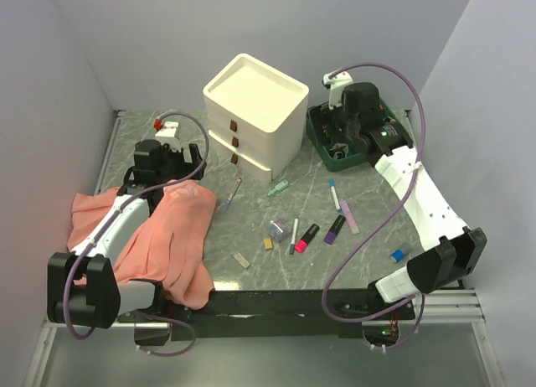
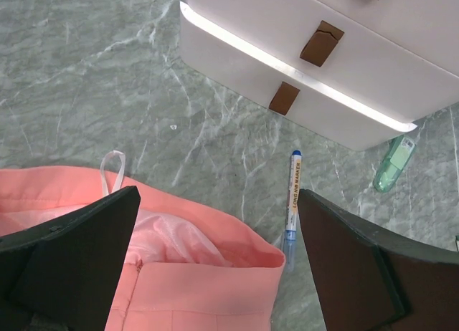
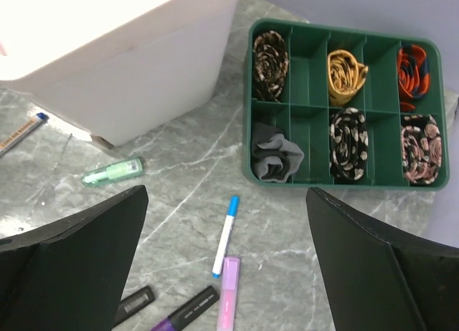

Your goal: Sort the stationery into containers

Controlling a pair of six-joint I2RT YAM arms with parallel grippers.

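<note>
Stationery lies loose on the grey marble table. In the top view I make out a blue-capped marker (image 1: 335,195), a pink-purple stick (image 1: 349,217), a dark purple marker (image 1: 335,229), a pink-and-black marker (image 1: 306,238), a slim white pen (image 1: 294,236) and a green bottle-like item (image 1: 278,188). A long-nib marker (image 2: 292,202) lies beside the pink cloth, its lower end close to the cloth's corner. My left gripper is open above the cloth and holds nothing. Also open and empty, my right gripper hovers above the table in front of the green box (image 3: 247,141).
A white drawer unit (image 1: 251,110) with brown tabs stands at the back. Rolled fabrics fill most of the green box's compartments. A pink bag-like cloth (image 1: 172,236) covers the left side. Small blocks (image 1: 268,244), a clear round item (image 1: 278,229) and a blue piece (image 1: 398,255) lie in front.
</note>
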